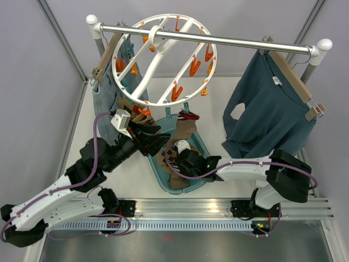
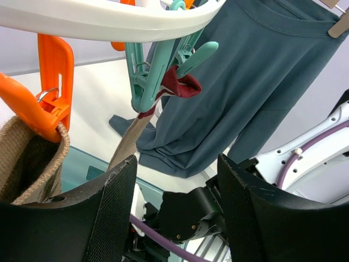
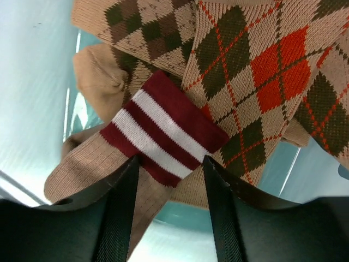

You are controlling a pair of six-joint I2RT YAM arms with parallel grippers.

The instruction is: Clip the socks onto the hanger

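Note:
My right gripper is down over the blue-green basket (image 1: 162,177), fingers apart above a tan sock (image 3: 94,158) with a dark red, white-striped cuff (image 3: 161,129). Other tan socks with an argyle pattern (image 3: 248,87) lie under and beside it. Up near the round white hanger (image 1: 214,60), my left gripper stands open and empty. Teal clips (image 2: 155,71) on the hanger grip a dark red sock cuff (image 2: 181,85); its tan part (image 2: 129,141) hangs below. An orange clip (image 2: 57,87) holds another tan sock (image 2: 43,164).
Several orange clips (image 1: 178,91) hang from the hanger under a metal rail (image 1: 234,41). Dark teal trousers (image 1: 262,109) hang at right, blue jeans (image 1: 106,103) at left. Bare white table (image 1: 215,128) lies between basket and trousers.

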